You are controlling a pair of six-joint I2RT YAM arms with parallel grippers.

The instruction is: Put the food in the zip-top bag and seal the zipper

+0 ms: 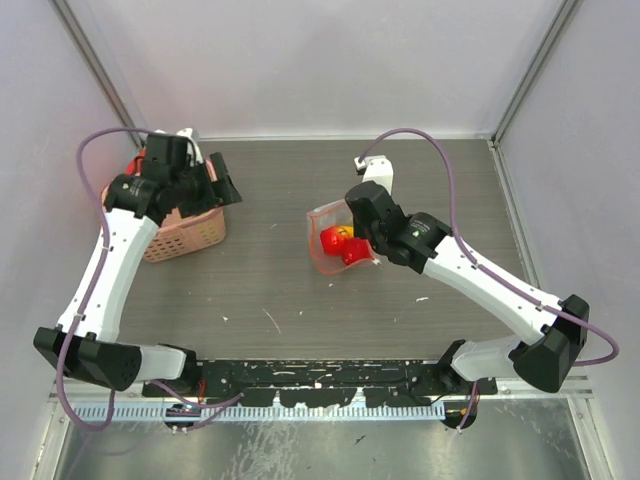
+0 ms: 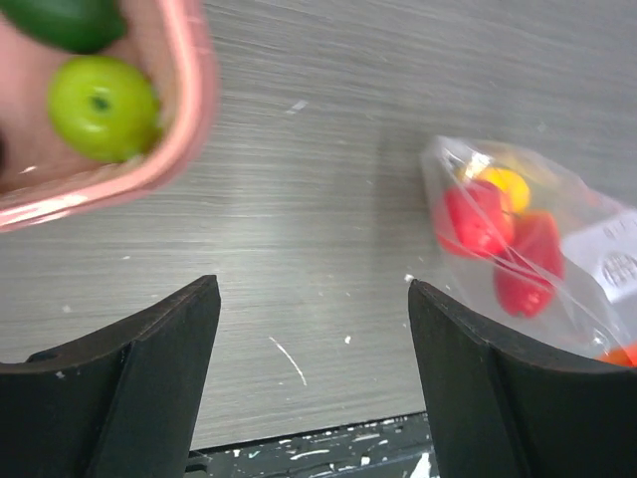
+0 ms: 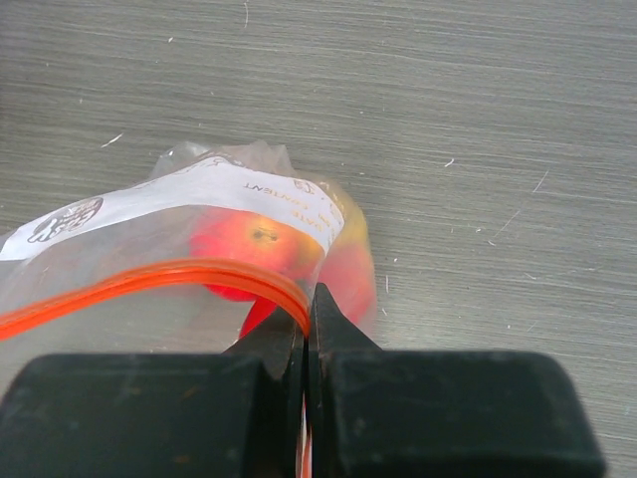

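The clear zip top bag (image 1: pixel 318 245) with an orange zipper (image 3: pixel 174 274) is near the table's middle, its mouth edge held on one side. Red and yellow food (image 1: pixel 345 243) lies inside it, with one red-yellow piece (image 3: pixel 254 242) showing through the film. My right gripper is shut on the bag's edge by the zipper. Over the basket's right side hangs my left gripper (image 1: pixel 228 180), open and empty between its fingers. From the left wrist, the bag (image 2: pixel 478 269) appears off to the right.
A pink basket (image 1: pixel 185 238) stands at the back left, partly hidden by my left arm. It holds a green round fruit (image 2: pixel 105 108) and a dark green item (image 2: pixel 68 22). Bare table lies between basket and bag.
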